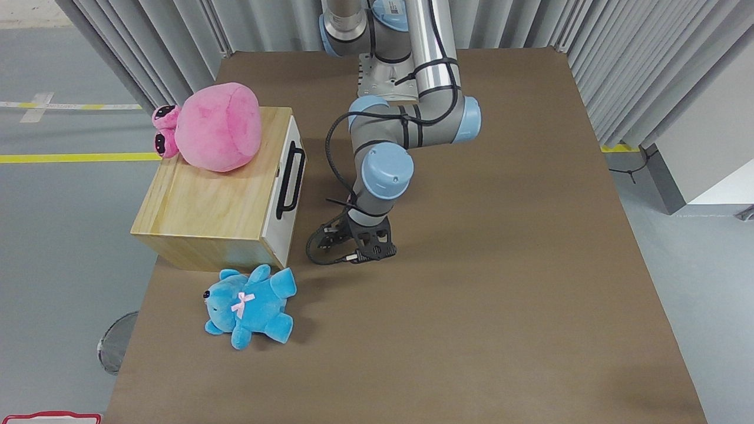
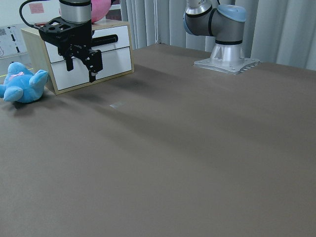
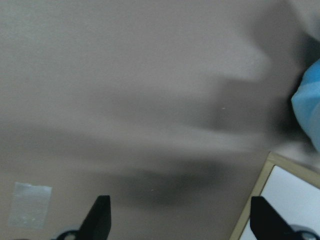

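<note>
My gripper [image 2: 80, 69] hangs above the table just in front of the wooden drawer cabinet [image 1: 205, 205], pointing down with its fingers apart and empty. In the wrist view its two fingertips frame bare table, with the cabinet's white-fronted corner [image 3: 285, 195] at lower right. A blue plush bear [image 1: 251, 304] lies on its back on the table beside the cabinet's near end, partly in the wrist view at right. A pink plush toy [image 1: 215, 127] rests on the cabinet top. The drawers, with black handle [image 1: 290, 180], appear closed.
The brown table [image 1: 509, 247] is clear to the right and toward the front. A small translucent tape patch [image 3: 29, 205] is on it. The robot base [image 2: 227, 64] stands at the back.
</note>
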